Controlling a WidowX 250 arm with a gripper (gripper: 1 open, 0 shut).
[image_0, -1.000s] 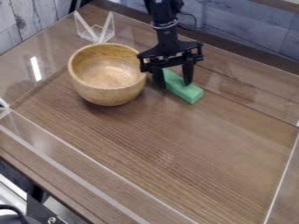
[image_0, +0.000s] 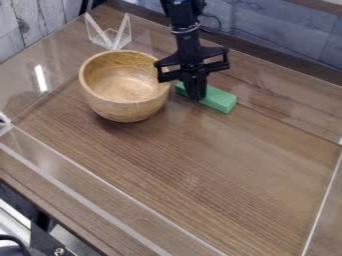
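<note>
My black gripper (image_0: 194, 80) reaches down from the top centre, its tip low over a green rectangular block (image_0: 218, 99) that lies on the wooden table. The gripper is shut, and I cannot make out anything between its fingers; they hide part of the block's middle. Just left of them is a large wooden bowl (image_0: 123, 85), empty as far as it shows.
The wooden table (image_0: 201, 190) is clear across the front and right. White tape or plastic shapes sit at the back left and left edge. A wall stands at the upper left, and dark cables lie beyond the lower left edge.
Compared with a second ago, the gripper has closed its fingers, uncovering more of the green block, which has turned slightly but stays in about the same place.
</note>
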